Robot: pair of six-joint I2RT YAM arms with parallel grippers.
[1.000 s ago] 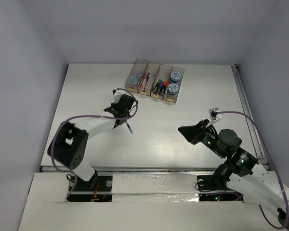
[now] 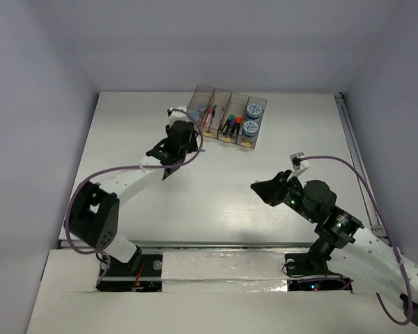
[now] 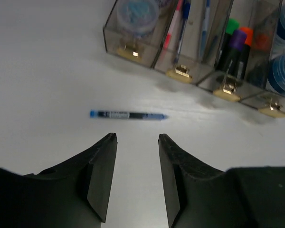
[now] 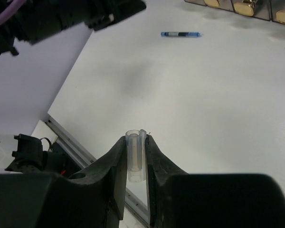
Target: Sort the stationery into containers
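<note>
A slim pen with blue ends and a dark barrel (image 3: 128,115) lies flat on the table, roughly parallel to the frame's bottom edge in the left wrist view. My left gripper is open, nothing between its fingers, with the pen beyond their tips. From above, that arm covers most of the pen (image 2: 201,149). My right gripper is shut on a clear, tube-like piece (image 4: 135,159), held upright in its view, over the table's right half. Past the pen stands the clear divided organizer (image 3: 159,52).
In the organizer are a round lidded tub (image 3: 137,14) at left, thin pens (image 3: 172,23), dark markers with green, purple and orange ends (image 3: 232,47), and blue-white jars (image 2: 251,128) at right. The table's middle (image 2: 223,188) is clear.
The left arm moved up toward the organizer. The pen went from slanted to level and now lies nearer the organizer. The right arm shifted slightly left.
</note>
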